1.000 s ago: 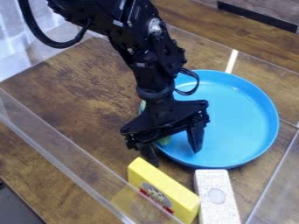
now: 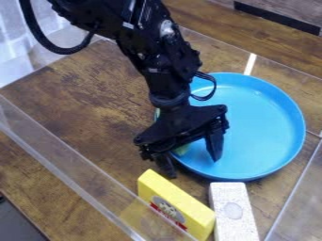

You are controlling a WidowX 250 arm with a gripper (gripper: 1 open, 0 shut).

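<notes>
My black gripper (image 2: 184, 149) is low over the left half of a blue round plate (image 2: 262, 128), open, its fingers angled down at the plate's near-left part. A small greenish thing, mostly hidden behind the gripper, shows at the plate's left side; I cannot tell what it is or whether it lies between the fingers.
A yellow box (image 2: 174, 203) and a white block (image 2: 234, 213) lie just in front of the plate. Clear plastic walls run along the lower left and right edges. The wooden table (image 2: 63, 113) is bare to the left.
The gripper and the blue plate have shifted very slightly; otherwise the scene looks the same.
</notes>
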